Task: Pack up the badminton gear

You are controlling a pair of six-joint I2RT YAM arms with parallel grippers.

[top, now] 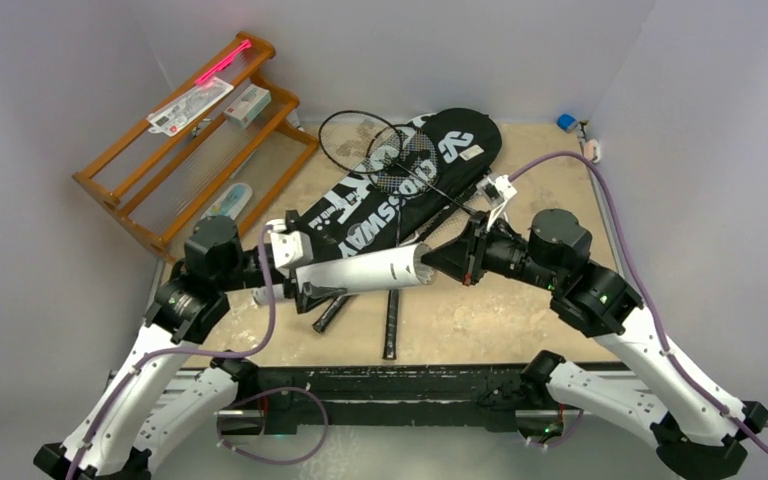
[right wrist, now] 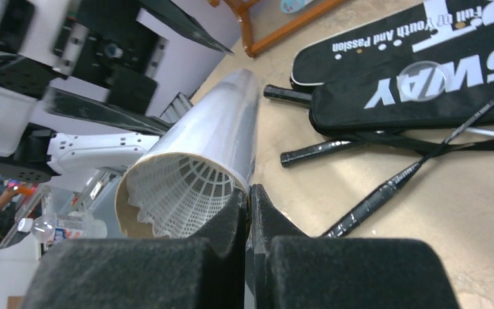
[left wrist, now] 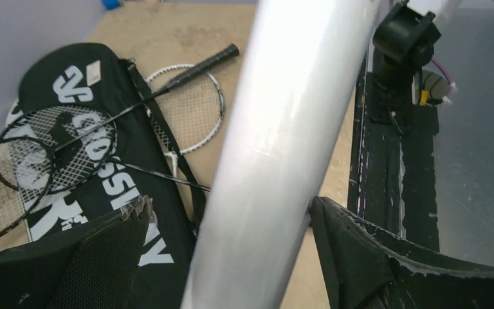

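A white shuttlecock tube (top: pixel 370 270) is held level above the bags, its open end showing nested shuttlecocks in the right wrist view. My right gripper (top: pixel 432 257) is shut on the rim at that end. My left gripper (top: pixel 315 282) is open around the other end, fingers either side of it. Black racket bags (top: pixel 450 150) (right wrist: pixel 411 100) lie beneath, with rackets (top: pixel 392 320) (left wrist: pixel 193 74) on and beside them.
A wooden rack (top: pixel 140 200) with a box (top: pixel 248 105) and packets stands at the back left. A small blue block (top: pixel 566 122) is at the back right. The table's front right is clear.
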